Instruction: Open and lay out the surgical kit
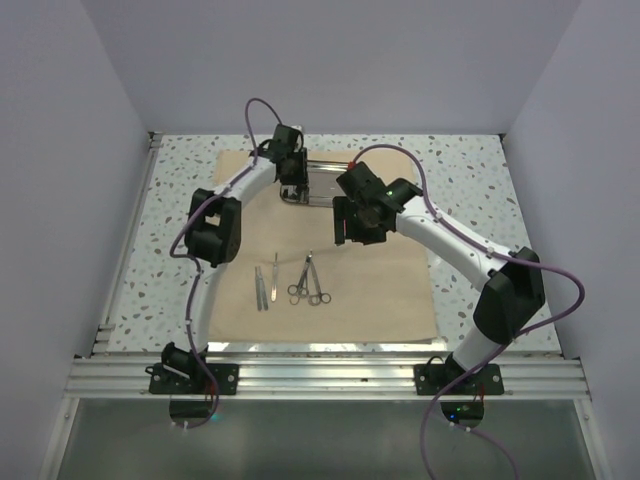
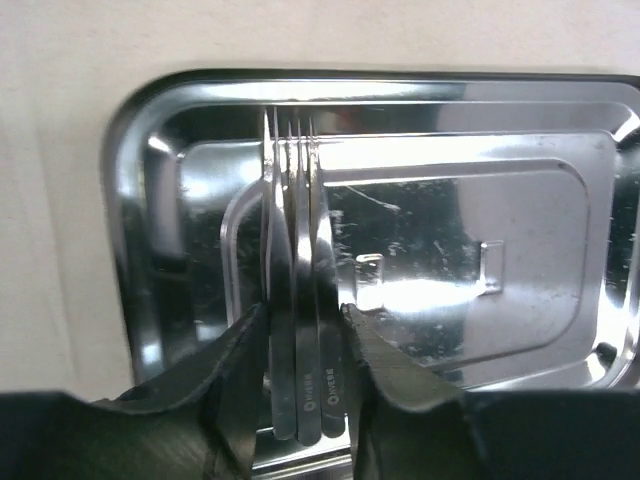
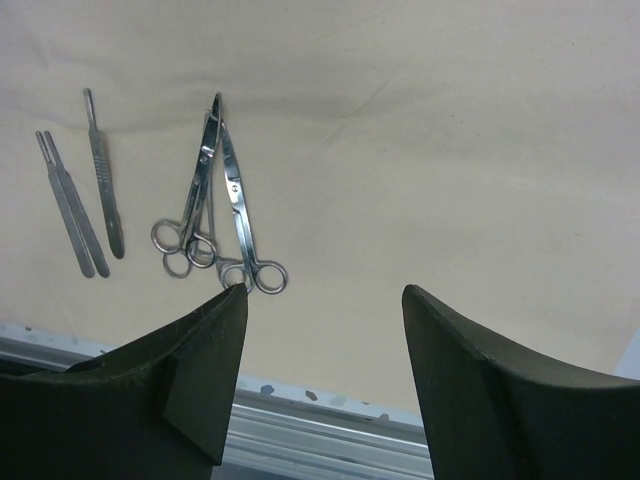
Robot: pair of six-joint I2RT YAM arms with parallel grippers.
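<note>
The silver tray (image 2: 480, 350) fills much of the left wrist view. Along its left side lie slim metal tweezers (image 2: 307, 350), bundled side by side with tips toward the far rim. My left gripper is part open over them, with the handles between its narrowed fingertips; whether it touches them cannot be told. On the cloth lie scissor-handled instruments (image 3: 205, 185), a scalpel handle (image 3: 104, 175) and thin tweezers (image 3: 72, 205). My right gripper stands wide open and empty above the cloth, to the right of the scissors.
Bare cream cloth (image 1: 370, 300) spreads across the right and front of the work area. The right arm (image 1: 370, 190) covers the tray's right end in the top view. A metal rail (image 1: 320, 375) runs along the front edge.
</note>
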